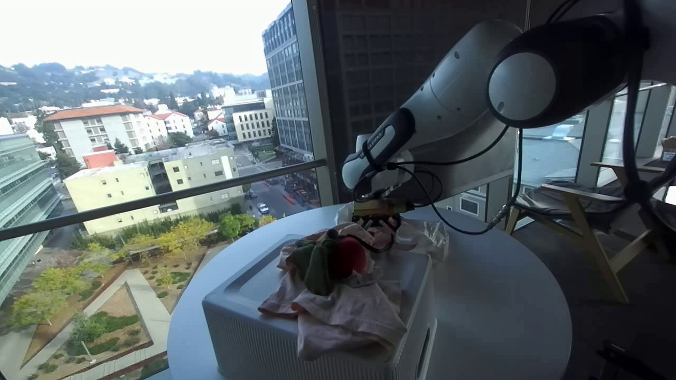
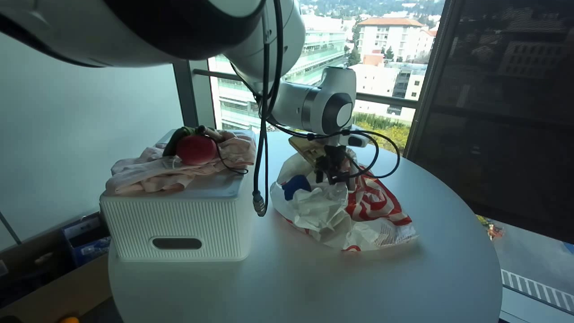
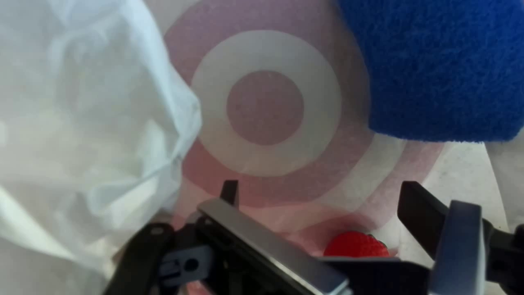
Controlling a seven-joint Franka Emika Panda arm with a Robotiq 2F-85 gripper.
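My gripper is open, its black fingers (image 3: pixel 416 204) wide apart over a crumpled white bag with red rings (image 3: pixel 265 108). In exterior view 2 the gripper (image 2: pixel 334 176) reaches down at this bag (image 2: pixel 382 204) on the round table. A fuzzy blue thing (image 3: pixel 442 69) lies beyond the fingers at the upper right of the wrist view. Partly hidden behind the gripper's lower parts is a small red object (image 3: pixel 356 244); whether the fingers touch it I cannot tell. Exterior view 1 shows the gripper (image 1: pixel 375 222) behind the box, its tips hidden.
An upturned-looking white ribbed box (image 2: pixel 177 223) stands on the table (image 2: pixel 301 285). On it are pink cloth (image 2: pixel 156 172), a red round object (image 2: pixel 196 150) and a green one (image 1: pixel 310 263). A cable (image 2: pixel 262 161) hangs between box and bag. The table's front is clear.
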